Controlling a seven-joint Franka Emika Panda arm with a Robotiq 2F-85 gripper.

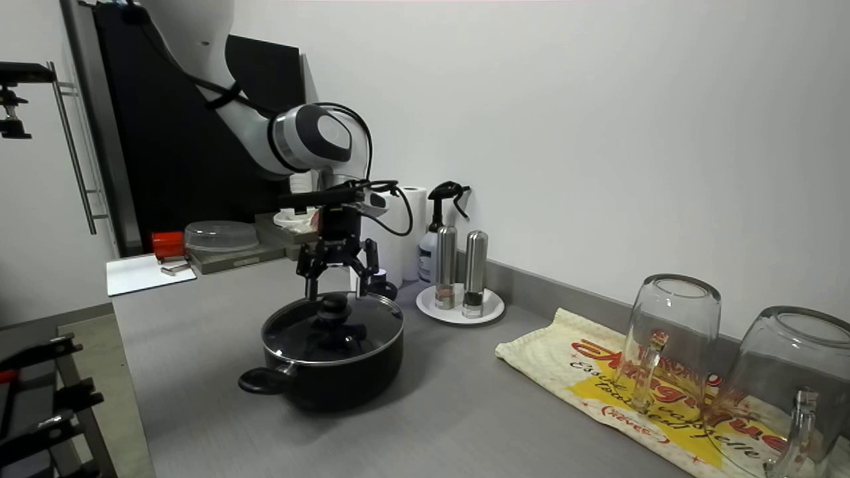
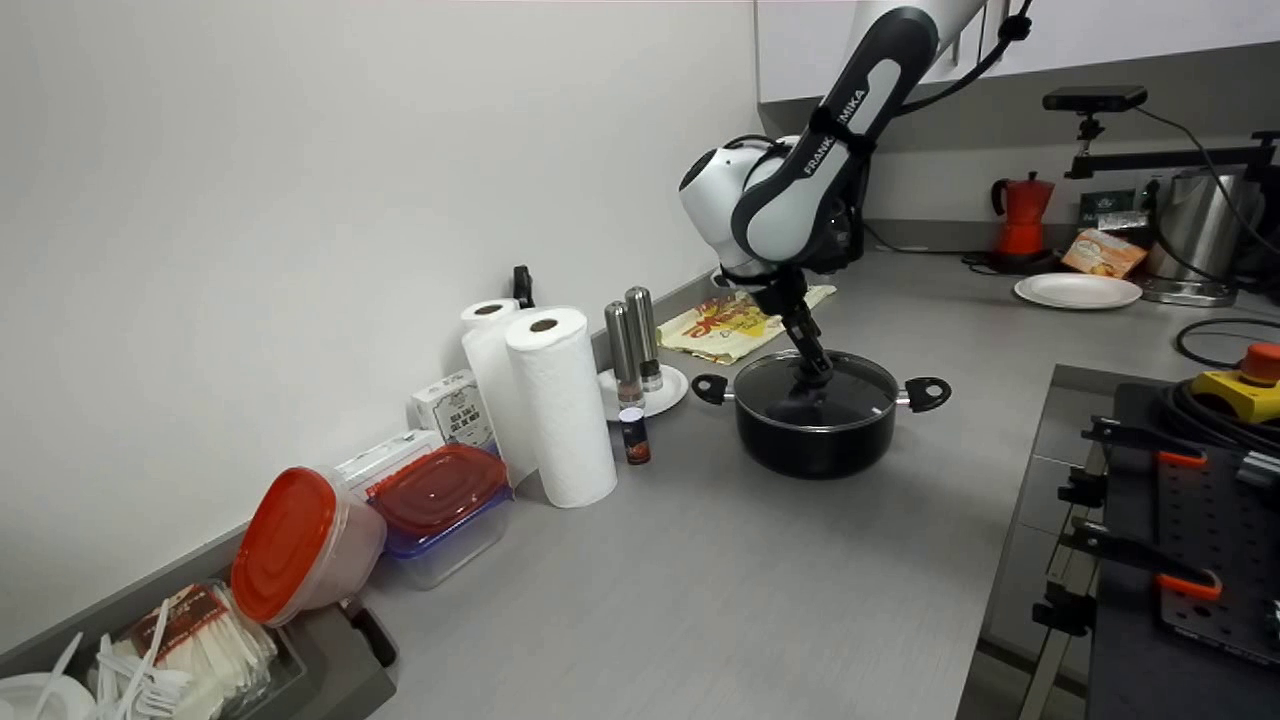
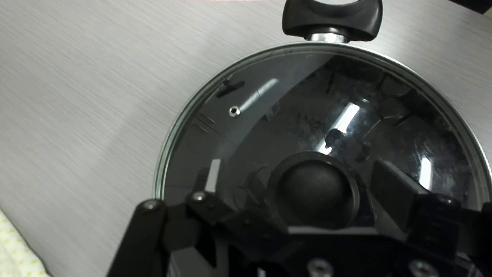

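Note:
A black pot (image 1: 344,386) stands on the grey counter, covered by a glass lid (image 2: 780,401) with a metal rim and a round black knob (image 3: 313,193). My gripper (image 1: 337,291) points down over the lid, its fingers wide open. In the wrist view one finger (image 3: 397,189) is to the right of the knob and the other to its left, with clear space on both sides. Nothing is held. Whether the fingertips touch the lid cannot be told. Both black pot handles (image 2: 927,394) show in exterior view 2.
Two metal grinders (image 1: 475,275) on a white plate (image 1: 486,313) and a small spice jar (image 2: 633,436) stand near the pot. Paper towel rolls (image 2: 560,408) are by the wall. Glass mugs (image 1: 667,342) rest on a printed cloth (image 1: 558,350). The counter's front side is clear.

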